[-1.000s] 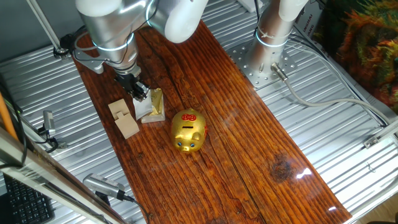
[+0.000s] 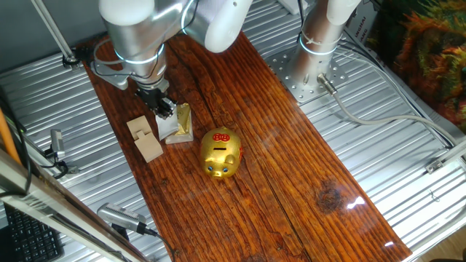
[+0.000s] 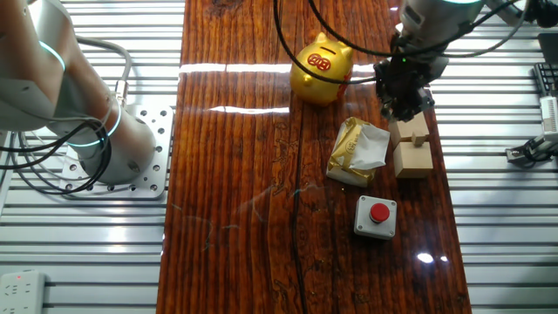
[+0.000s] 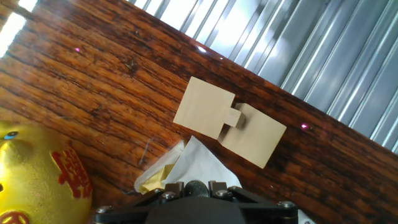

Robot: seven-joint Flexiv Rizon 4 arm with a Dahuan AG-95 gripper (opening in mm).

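My gripper (image 2: 166, 110) hangs near the white flap end of a small gold-and-white packet (image 2: 180, 125). In the wrist view, its dark fingers line the bottom edge, close to the middle, over the near part of the packet (image 4: 163, 174). How far apart the fingertips stand, and whether any paper is between them, does not show clearly. The packet's white flap (image 3: 372, 146) lies folded out toward a pale wooden block piece (image 3: 412, 160). This piece (image 4: 205, 107) has two square parts joined by a small tab. A shiny gold piggy bank (image 2: 221, 153) with red markings stands beside the packet.
A grey box with a red button (image 3: 375, 216) sits on the brown wooden table near the packet. Around the table (image 2: 291, 196) runs ribbed metal decking. The robot's base (image 2: 309, 69) stands beyond one long edge. Much of the tabletop is bare.
Over the last second, the arm's wrist has shifted slightly to the right and down in exterior view 1. The packet, wooden piece and piggy bank look unmoved.
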